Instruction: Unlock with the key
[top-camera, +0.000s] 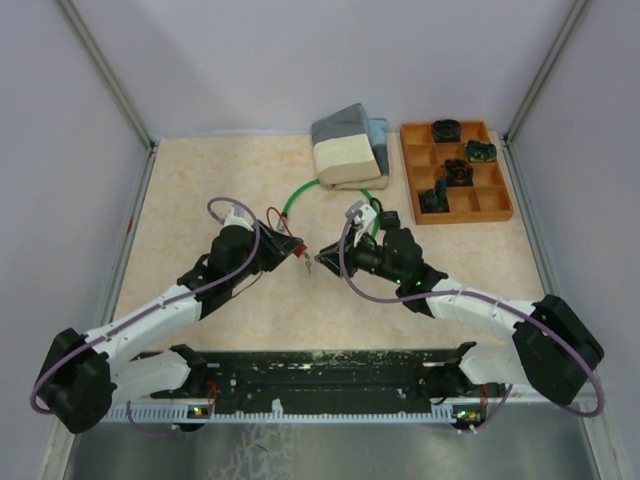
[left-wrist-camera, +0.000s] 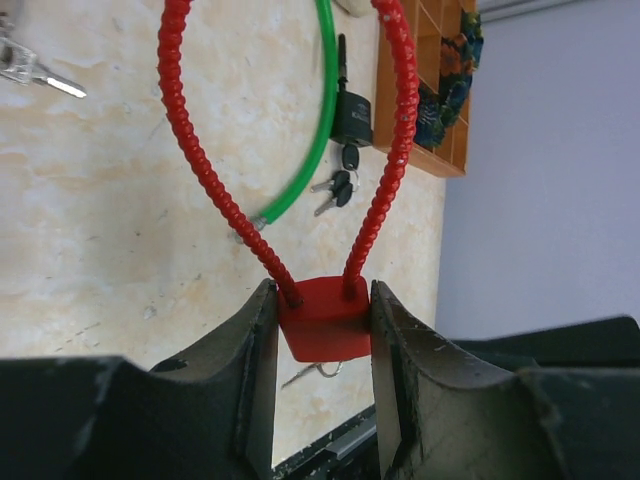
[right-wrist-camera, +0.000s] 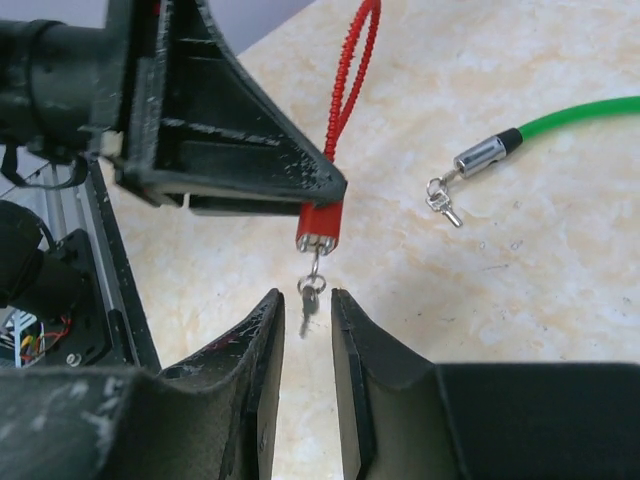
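My left gripper (top-camera: 290, 246) is shut on a red padlock, whose red cable shackle rises above it. From the padlock's lower end hangs a ring with a small key (right-wrist-camera: 308, 300). My right gripper is open, its tips just short of the hanging key. A green cable lock (right-wrist-camera: 580, 114) lies on the table behind, with keys (right-wrist-camera: 443, 207) at its silver end. A black padlock (left-wrist-camera: 352, 121) with more keys (left-wrist-camera: 337, 190) lies at the cable's right side.
An orange compartment tray (top-camera: 478, 203) with dark items is at the back right. A folded grey and cream cloth (top-camera: 343, 163) lies at the back middle. The front of the table (top-camera: 300, 325) is clear.
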